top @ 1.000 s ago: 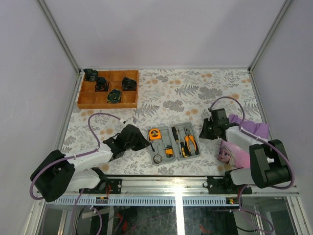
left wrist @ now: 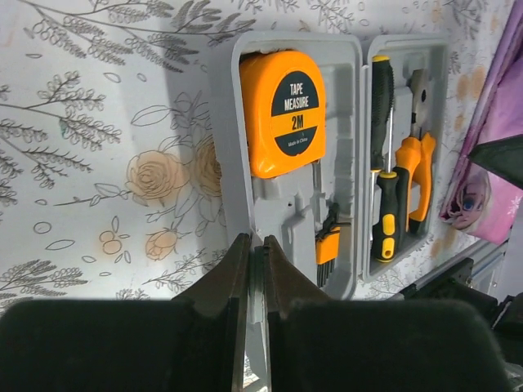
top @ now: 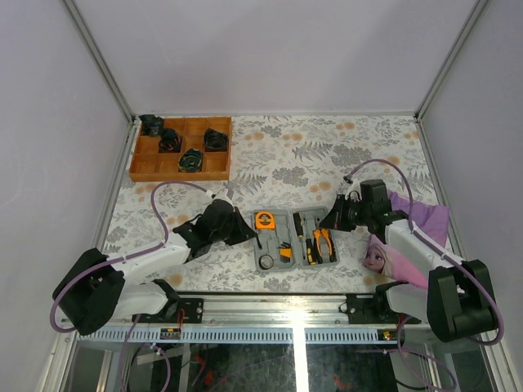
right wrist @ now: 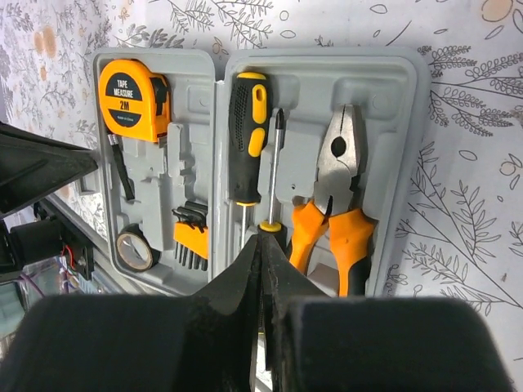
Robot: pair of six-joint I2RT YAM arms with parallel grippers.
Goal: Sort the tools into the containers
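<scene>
An open grey tool case holds an orange tape measure, screwdrivers, orange-handled pliers, a tape roll and a hex key set. My left gripper is shut on the case's left wall, seen in the left wrist view. My right gripper is shut over the right half of the case, near the screwdrivers and pliers, with nothing seen between its fingers.
A wooden divided box with dark bundled items stands at the back left. A pink-and-purple bag lies at the right edge. The cloth behind the case is clear.
The case has shifted slightly to the right, along with my left gripper. My right arm has moved up and over toward the case's right half.
</scene>
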